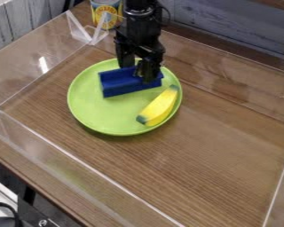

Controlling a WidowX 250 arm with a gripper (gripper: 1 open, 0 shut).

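Observation:
The dark robot gripper (142, 66) hangs from the top of the view over a green plate (95, 112). Its tip is at a blue block (117, 85) on the plate's back half; whether it touches is unclear, and the fingers are hard to make out against their dark housing. A yellow banana (159, 106) lies on the plate's right front.
A cylindrical can (104, 16) stands at the back left. The wooden table (209, 164) is clear to the right and in front of the plate, with low walls around its edges.

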